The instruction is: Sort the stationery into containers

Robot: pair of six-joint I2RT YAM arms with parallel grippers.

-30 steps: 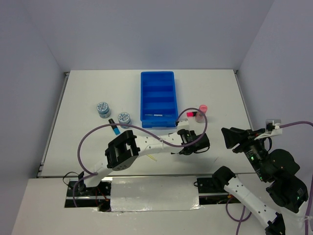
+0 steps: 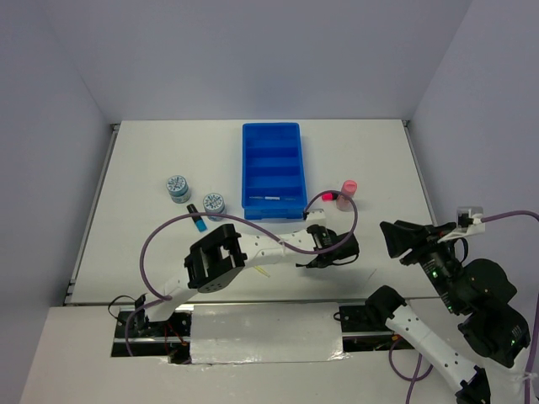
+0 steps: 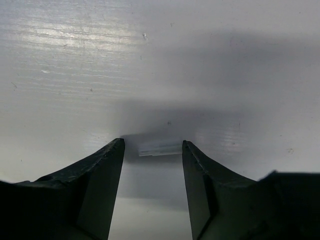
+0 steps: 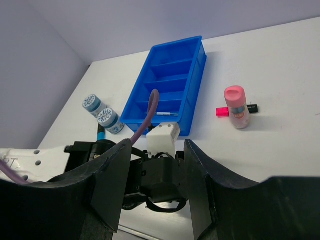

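My left gripper is open low over the bare table, its fingertips apart on either side of a short pale patch of light. A gap shows between the patch of light and the left finger; its other end meets the right finger's edge in view. From above, the left arm hides this spot. My right gripper [image 2: 393, 241] is open and empty at the table's right side. The blue compartment box [image 2: 301, 168] has a pen [image 2: 268, 199] in its front compartment. A dark marker with a blue end [image 2: 199, 223] and a yellow stick [image 2: 262, 271] lie on the table.
Two jars with blue-white lids [image 2: 178, 185] stand left of the box. A pink-capped bottle [image 4: 238, 112] stands right of it, beside a red-and-black marker [image 4: 222, 112]. The left arm crosses the table's front middle; the far right is clear.
The left arm and its purple cable have shifted only slightly. My right gripper has hardly moved, and the objects on the table lie where they were.
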